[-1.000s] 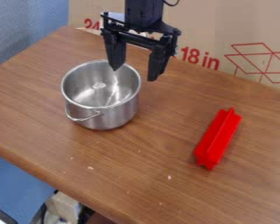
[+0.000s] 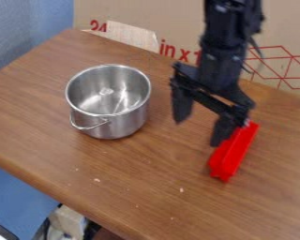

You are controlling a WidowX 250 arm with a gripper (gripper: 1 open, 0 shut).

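Observation:
My dark gripper (image 2: 202,117) hangs over the right half of the wooden table, blurred, its fingers open and spread. Its right finger is over the upper end of a red bar-shaped object (image 2: 231,158), which lies lengthwise on the table; whether they touch I cannot tell. A silver metal pot (image 2: 109,125) with a wire handle stands upright to the left of the gripper.
The wooden table (image 2: 102,192) is clear in front and at the far left. A cardboard panel (image 2: 178,23) with red printing stands along the back. Blue shows beyond the table's left edge.
The gripper has moved from above the back of the pot to the right and down, over the red object. The pot and red object appear unmoved.

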